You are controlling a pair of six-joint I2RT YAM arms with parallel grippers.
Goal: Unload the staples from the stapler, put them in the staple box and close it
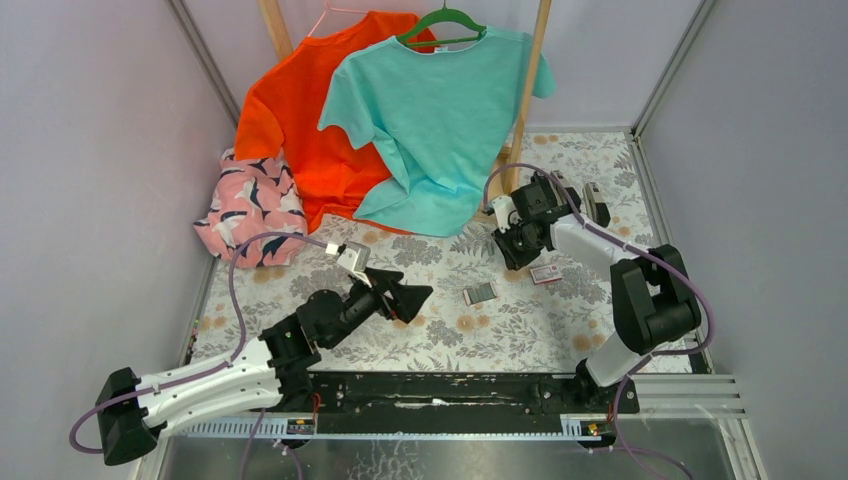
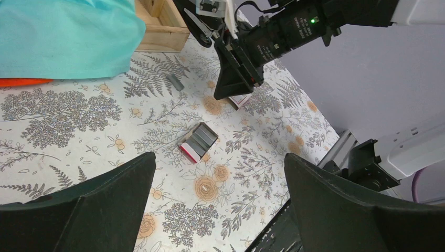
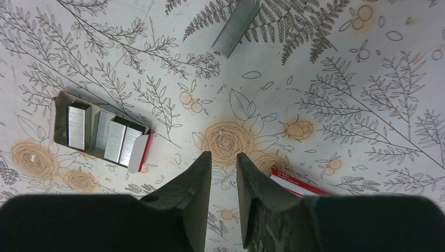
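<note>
A grey strip (image 3: 235,29), apparently staples, lies loose on the floral surface. An open box of silver staple strips (image 3: 78,126) (image 1: 480,294) lies left of my right gripper, whose fingertips point down, slightly apart, with nothing seen between them. A second red and white box (image 1: 547,274) is below that gripper, partly hidden by its fingers in the right wrist view. My left gripper stands open and empty at the left of the work area. I cannot make out a stapler clearly.
Dark and silver objects (image 1: 596,207) stand at the back right, partly behind the right arm. Turquoise (image 1: 430,130) and orange shirts (image 1: 275,100) hang over a wooden rack, beside a pink patterned cloth (image 1: 250,210). The front middle of the surface is mostly clear.
</note>
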